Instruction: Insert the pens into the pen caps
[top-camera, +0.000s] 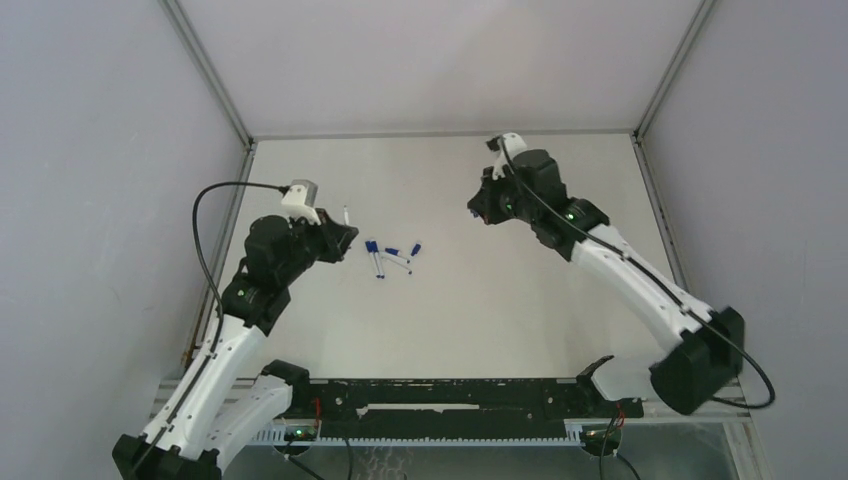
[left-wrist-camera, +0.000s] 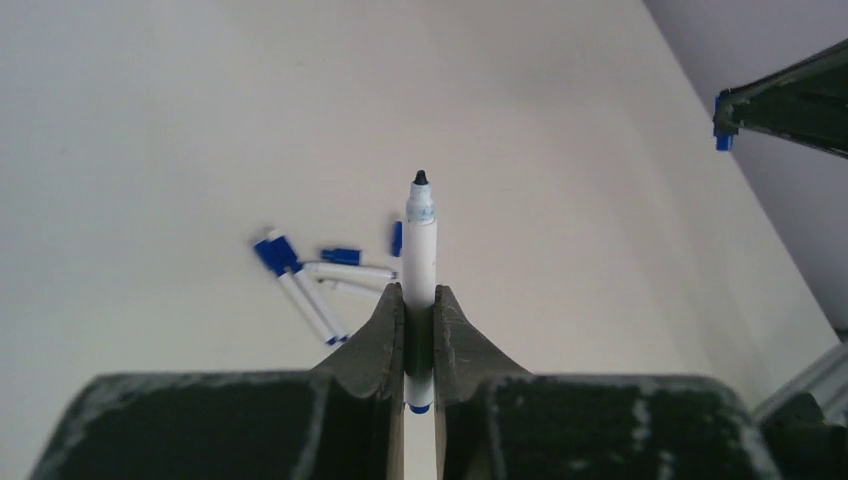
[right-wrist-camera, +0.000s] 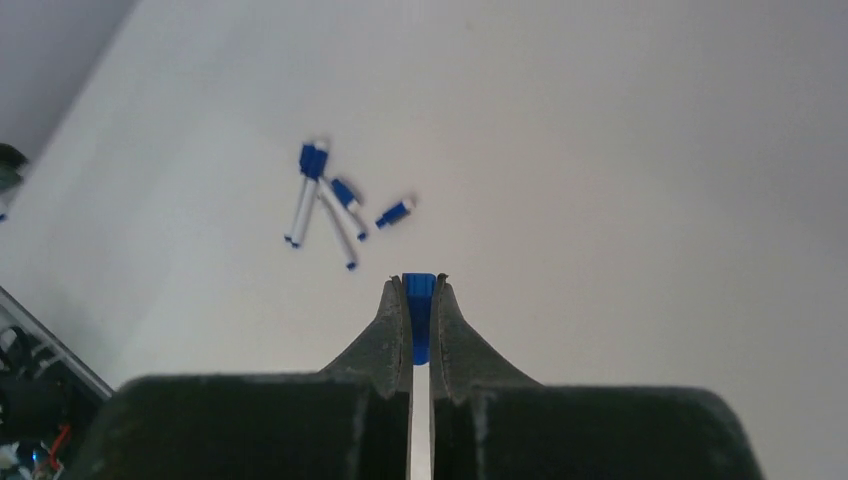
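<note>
In the left wrist view my left gripper is shut on an uncapped white pen (left-wrist-camera: 420, 245), its black tip pointing up and away. The right wrist view shows my right gripper shut on a blue pen cap (right-wrist-camera: 421, 320). That same held cap (left-wrist-camera: 723, 125) pokes out of the right fingers at the far right of the left wrist view. Both grippers are raised, with a wide gap between them in the top view. Two loose caps, one a blue cap (right-wrist-camera: 396, 212) and the other a blue cap (right-wrist-camera: 345, 193), lie near two uncapped pens on the table.
Two capped pens (top-camera: 375, 262) lie side by side, left of the loose uncapped pens (top-camera: 397, 262). The white table (top-camera: 450, 320) is clear in front of them and to the right. Side walls bound the table left and right.
</note>
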